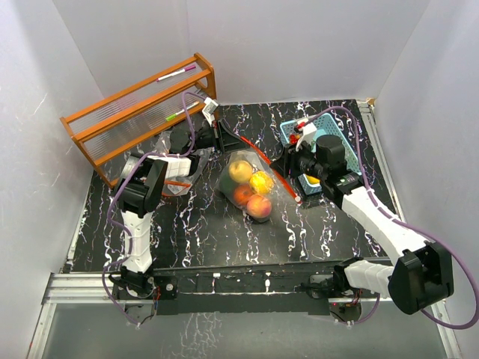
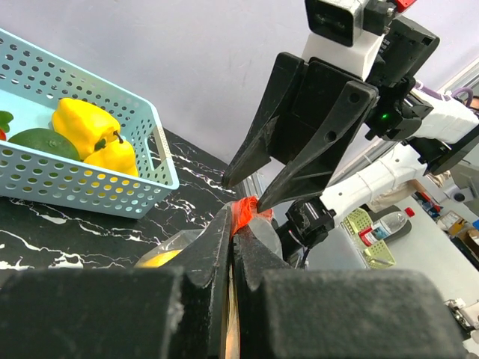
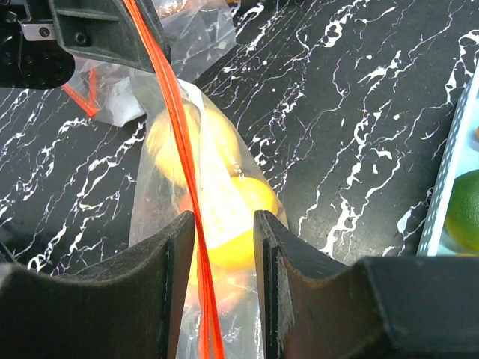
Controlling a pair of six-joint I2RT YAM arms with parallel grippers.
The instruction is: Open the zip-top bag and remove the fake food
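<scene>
A clear zip bag (image 1: 247,187) with fake fruit and a red zip strip lies mid-table in the top view, an apple (image 1: 240,171) and a peach (image 1: 259,206) inside. My left gripper (image 1: 233,140) is shut at the upper end of the red strip (image 2: 243,213); in the left wrist view the strip rises from between its fingers. My right gripper (image 1: 277,163) hangs by the strip with fingers apart; in the right wrist view the strip runs past its left finger (image 3: 157,277), and whether it is between them is hard to tell.
A blue basket (image 1: 338,123) with vegetables stands at the right rear. A wooden rack (image 1: 146,97) is at the back left, with more bags (image 3: 187,37) near it. The front of the table is clear.
</scene>
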